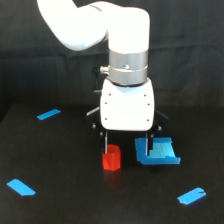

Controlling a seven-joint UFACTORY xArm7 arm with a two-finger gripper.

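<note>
A small red object stands on the black surface, in front of and below the left finger of my gripper. The white gripper points down with its dark fingers wide apart, so it is open. Between them I see no thing held. To the right, a blue open tray sits partly behind the right finger. Whether the left finger touches the red object I cannot tell.
Blue tape strips lie on the dark surface at the far left, near left and near right. The front middle is clear. A dark curtain hangs behind.
</note>
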